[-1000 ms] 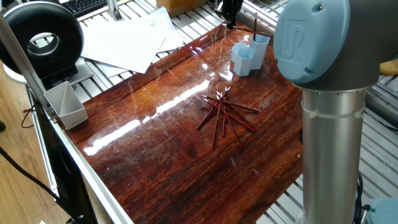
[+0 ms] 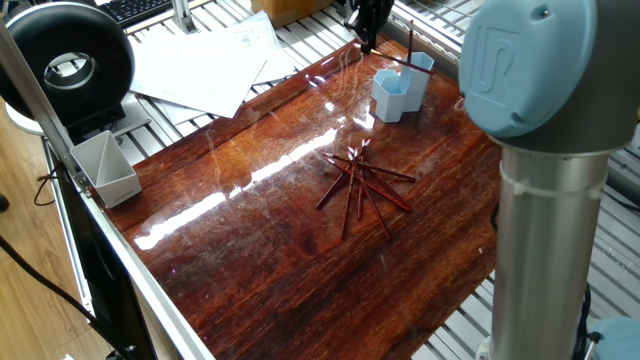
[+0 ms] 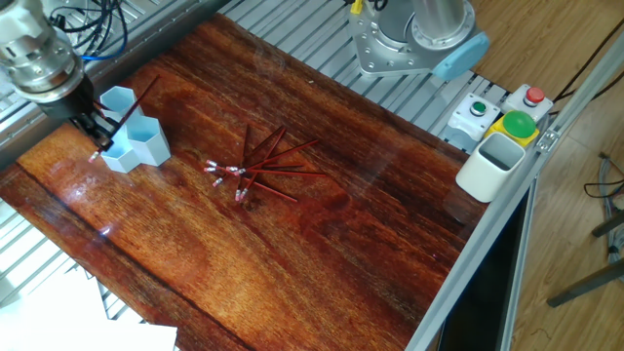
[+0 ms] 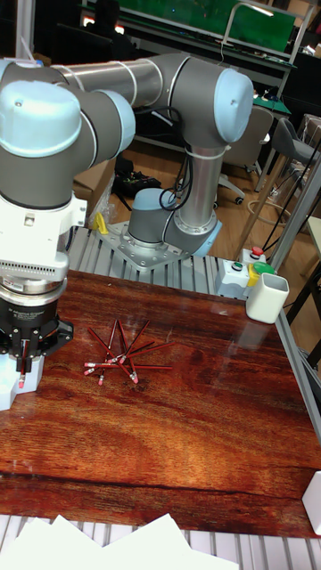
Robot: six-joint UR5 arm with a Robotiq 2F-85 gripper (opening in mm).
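Observation:
My gripper (image 3: pixel 105 139) is shut on a dark red pencil (image 3: pixel 140 98), above the light-blue hexagonal cups at the table's corner. That pencil (image 2: pixel 410 63) slants across above the cups in exterior view 1, its pale end near the fingers. In exterior view 3 my gripper (image 4: pixel 26 367) hides part of the cups (image 4: pixel 8 389). A second pencil (image 2: pixel 410 38) stands upright in the rear cup (image 2: pixel 417 88); the front cup (image 2: pixel 388 101) shows nothing inside. Several red pencils (image 3: pixel 263 168) lie crossed in a loose pile mid-table, their pale ends bunched together.
A white square container (image 3: pixel 490 166) stands by the table edge near the emergency-stop buttons (image 3: pixel 517 124). White papers (image 2: pixel 205 65) lie beyond another edge. Much of the wooden table (image 3: pixel 244 263) around the pile is bare.
My arm's elbow has shifted right in exterior view 1. The held pencil has dropped slightly and tilts more steeply, still gripped. The pile and the cups have stayed put.

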